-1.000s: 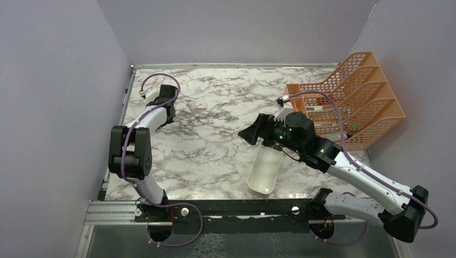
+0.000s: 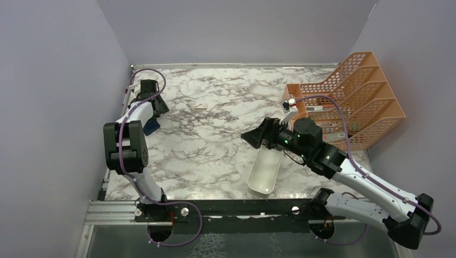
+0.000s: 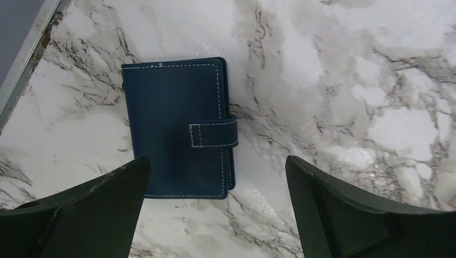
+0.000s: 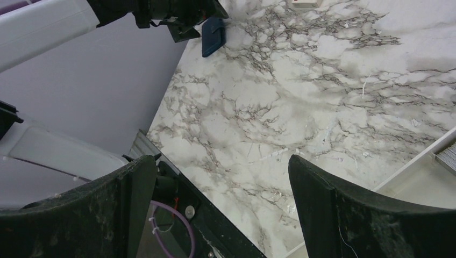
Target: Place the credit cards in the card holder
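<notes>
The dark blue card holder (image 3: 172, 102) lies flat on the marble table, closed by its strap (image 3: 215, 133). In the top view, part of the holder (image 2: 151, 127) shows beside the left forearm, near the left edge. My left gripper stands open above it, nothing between its fingers. A small whitish flat item (image 2: 201, 106) lies right of it; I cannot tell whether this is a card stack. My right gripper is open and empty over the table, near the white tray, far from the holder (image 4: 213, 36).
A long white tray (image 2: 263, 180) stands at front right; a grey ridged thing (image 4: 447, 157) lies in it. An orange tiered rack (image 2: 371, 99) with several items fills the right side. The table's middle is clear. A wall borders the left edge.
My left arm has shifted left, and the holder's near part now shows beside its forearm. The right arm has moved only slightly, toward the right and front.
</notes>
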